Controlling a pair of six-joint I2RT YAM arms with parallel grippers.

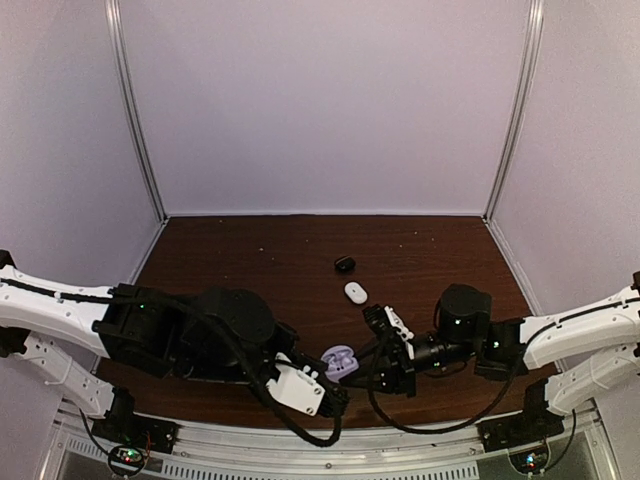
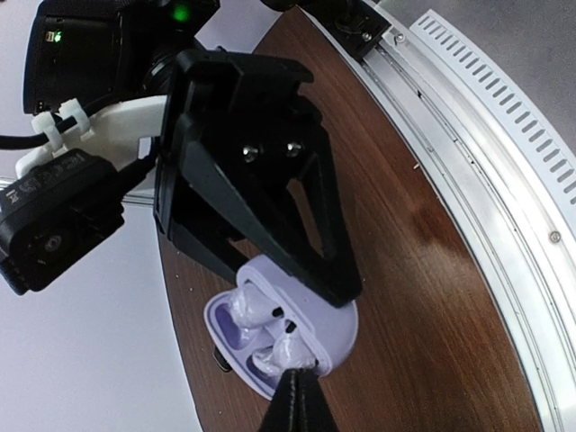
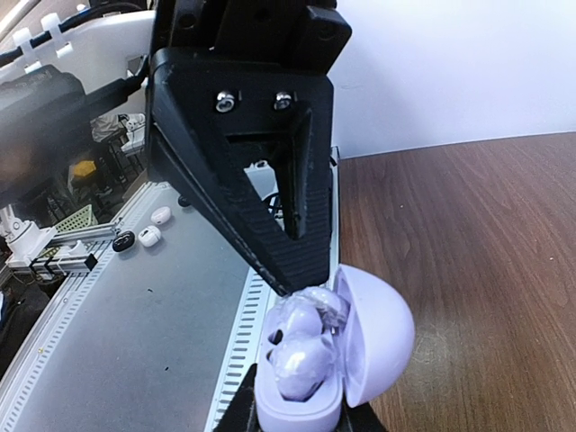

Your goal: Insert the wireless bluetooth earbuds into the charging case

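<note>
The open lilac charging case (image 1: 340, 362) is held above the table's front by my right gripper, which is shut on it. Two glossy lilac earbuds show in the case: one earbud (image 2: 253, 306) toward the far side, another earbud (image 2: 286, 354) nearer my left fingertips. The case lid (image 3: 378, 333) stands open on the right in the right wrist view. My left gripper is shut, nothing visible between its fingers. Its tips are right by the earbuds; whether they touch, I cannot tell. How deep the earbuds sit is unclear.
A white rounded case (image 1: 355, 292) and a small black case (image 1: 344, 264) lie on the brown table behind the arms. The table (image 1: 230, 250) is otherwise clear there. Both arms are close together near the metal front rail (image 1: 360, 460).
</note>
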